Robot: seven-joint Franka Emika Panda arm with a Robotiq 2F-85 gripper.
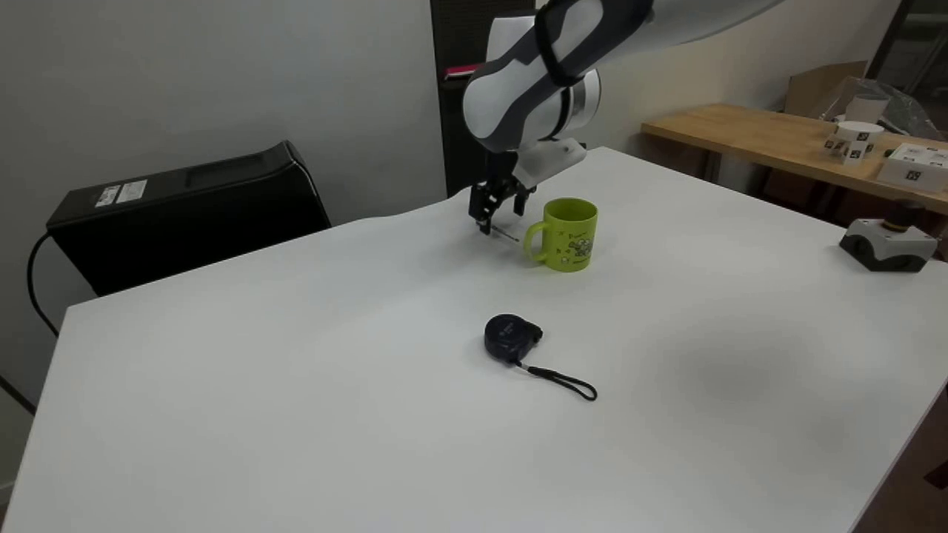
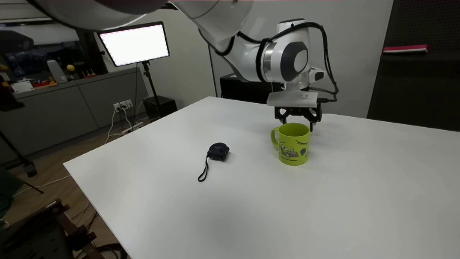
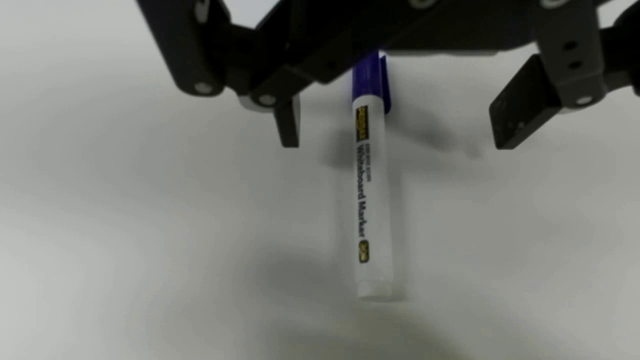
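A whiteboard marker (image 3: pixel 373 198) with a white barrel and a purple-blue cap lies flat on the white table in the wrist view. Its capped end passes under my gripper, whose fingers stand wide apart on either side, the marker closer to the left one. Nothing is held. In exterior view 1 only a bit of the marker (image 1: pixel 504 234) shows beneath my gripper (image 1: pixel 502 218). Just in front is an upright green mug (image 1: pixel 569 235) with its handle on the left; in exterior view 2 the mug (image 2: pixel 294 146) partly covers my gripper (image 2: pixel 297 123).
A dark tape measure (image 1: pixel 511 338) with a strap lies nearer the middle of the table. At the far right edge sits a grey-and-black box with a knob (image 1: pixel 889 241). The table's left and front areas are bare.
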